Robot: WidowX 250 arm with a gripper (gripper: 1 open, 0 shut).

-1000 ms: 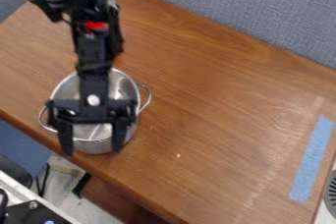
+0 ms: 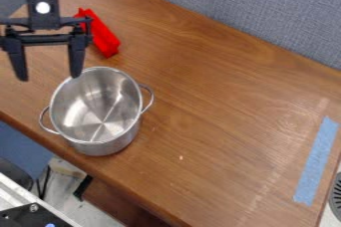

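My gripper (image 2: 47,61) is at the upper left of the camera view, open, its two dark fingers pointing down with nothing between them. To its right and below, a steel pot (image 2: 96,126) with two wire handles stands near the front left of the wooden table; it looks empty inside. Just behind the gripper's right side lies a red object (image 2: 99,34), elongated and partly hidden by the gripper's body.
A blue strip (image 2: 314,159) lies along the right of the table, with part of a round grey object (image 2: 333,197) at the lower right edge. The middle and back of the table are clear.
My gripper has moved up and to the left, from over the steel pot to beside the red object, leaving the pot's inside in full view.
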